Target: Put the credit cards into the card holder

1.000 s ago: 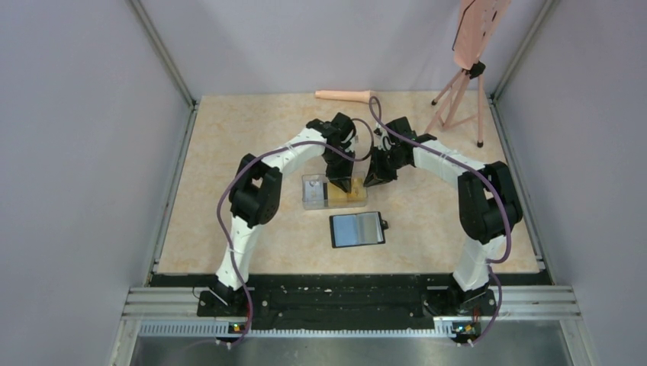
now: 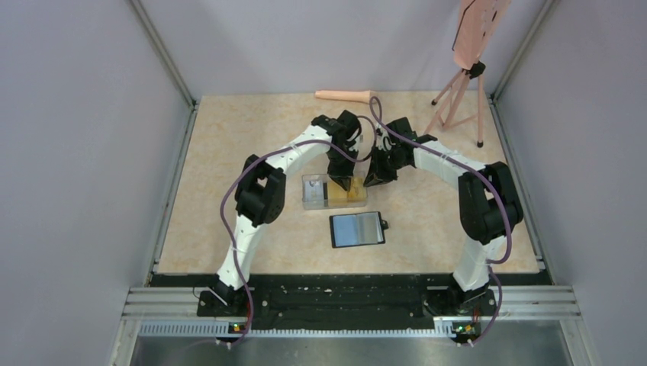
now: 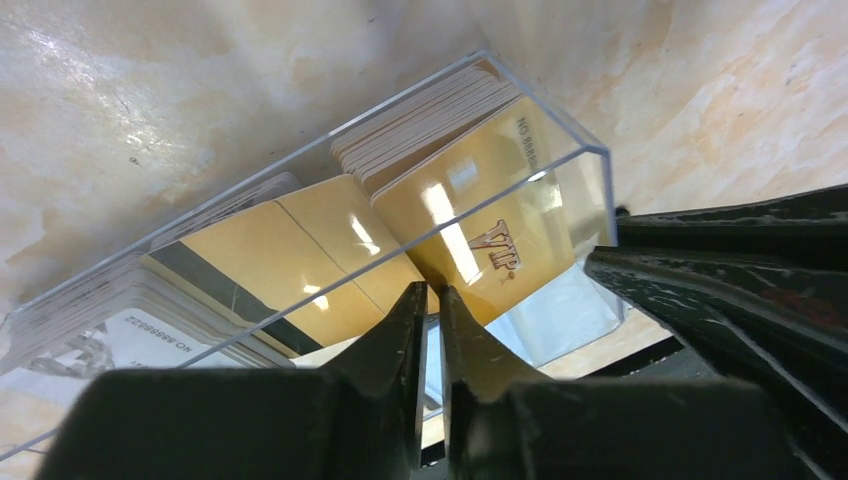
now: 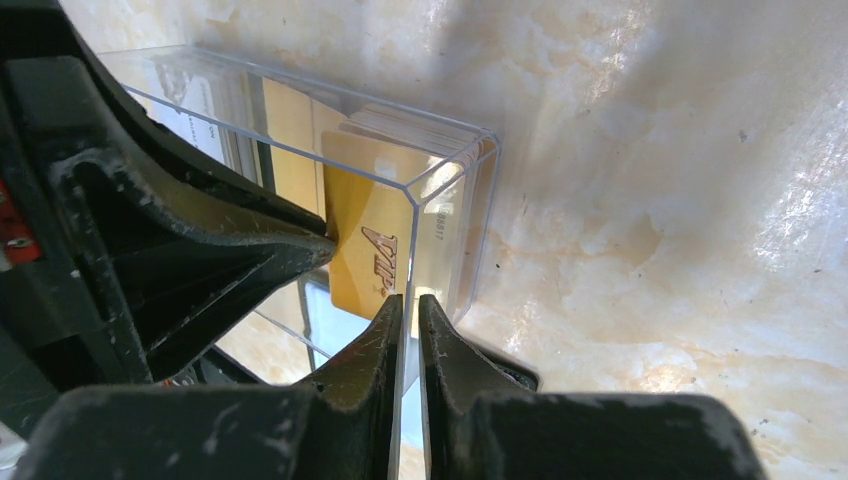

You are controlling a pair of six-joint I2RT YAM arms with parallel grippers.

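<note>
A clear box (image 2: 313,202) stands mid-table with white cards (image 3: 155,340) at one end and gold cards (image 3: 490,215) at the other. Some gold cards stand on edge in a packed stack (image 3: 430,125). Within the box, my left gripper is slightly open at the lower edge of a gold card, a narrow gap between its tips. I see nothing held there. My right gripper is shut at the box's gold-card end; the clear corner edge lines up with its tips, and any grip on it cannot be told. A flat black-edged holder (image 2: 358,229) lies in front.
The two grippers are close together at the box. A pink cylinder (image 2: 345,95) lies at the back edge, and a pink tripod (image 2: 462,95) stands at the back right. Bare table (image 2: 214,168) extends to the left and right.
Over the last second my left arm has shifted slightly to the right above the box. The right arm, box and flat holder look unmoved.
</note>
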